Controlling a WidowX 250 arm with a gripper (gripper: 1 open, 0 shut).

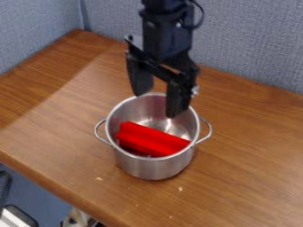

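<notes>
A steel pot (151, 161) with two loop handles stands on the wooden table, a red cylindrical object (151, 137) lying inside it. My dark gripper (159, 89) hangs just above the pot's rim from the top of the view, its two fingers apart, one over the left side of the pot and one over the right, with nothing seen between them.
The wooden table (249, 177) is clear left and right of the pot. Blue-grey padded walls (256, 49) bound it at the back. A dark object lies at the lower left edge, beyond the table.
</notes>
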